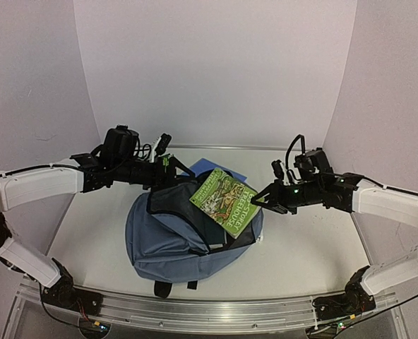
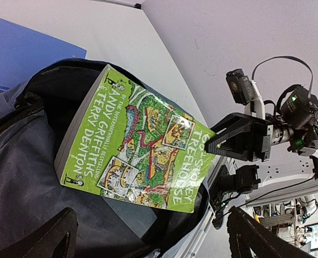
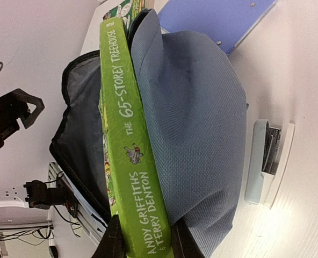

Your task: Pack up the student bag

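A thick green book point(image 1: 227, 202) leans in the mouth of the blue-grey backpack point(image 1: 168, 247), cover facing up. My right gripper point(image 1: 257, 200) is shut on one end of it; in the right wrist view the fingers close around the lower end of the green spine point(image 3: 131, 129). Bag fabric lies along the spine there. Over the bag's far left rim is my left gripper point(image 1: 181, 174), its fingers point(image 2: 46, 239) wide apart with no object seen between them. The bag's dark lining point(image 2: 35, 183) shows below it.
A blue folder point(image 1: 219, 169) lies flat behind the bag. Beside the bag, on the right, is a small pale stapler lying on its side. Another book cover point(image 3: 116, 9) shows partly beyond the bag. The table's right side point(image 1: 308, 244) is otherwise clear.
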